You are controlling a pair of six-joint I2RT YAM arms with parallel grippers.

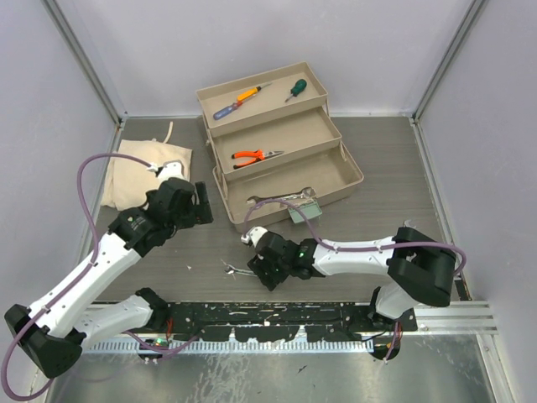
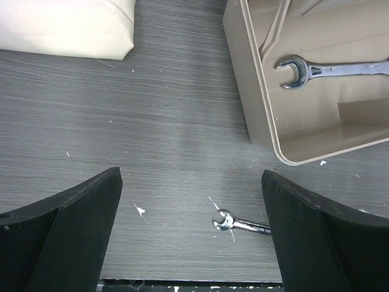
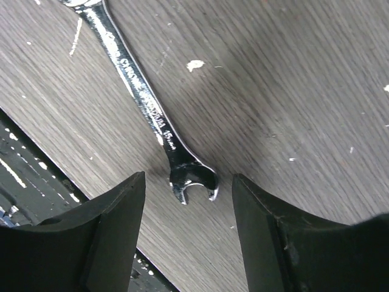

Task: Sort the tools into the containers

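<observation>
A small wrench [image 3: 149, 103] lies flat on the table, its near open end between and just ahead of my right gripper's [image 3: 189, 180] parted fingers, not clasped. In the top view most of that wrench [image 1: 240, 270] shows just left of my right gripper [image 1: 262, 275]. My left gripper [image 1: 204, 206] hangs open and empty over the table left of the tiered organizer [image 1: 346, 179]. Its front tray holds wrenches [image 1: 281, 197]. Orange-handled pliers [image 1: 256, 157] rest in the middle tray. Screwdrivers [image 1: 237, 102] and a green-handled one [image 1: 297, 88] occupy the back tray.
Another wrench [image 1: 409, 224] shows partly on the right of the table behind my right arm. A folded cream cloth [image 1: 134, 176] lies at the left. Bare table separates the cloth from the organizer.
</observation>
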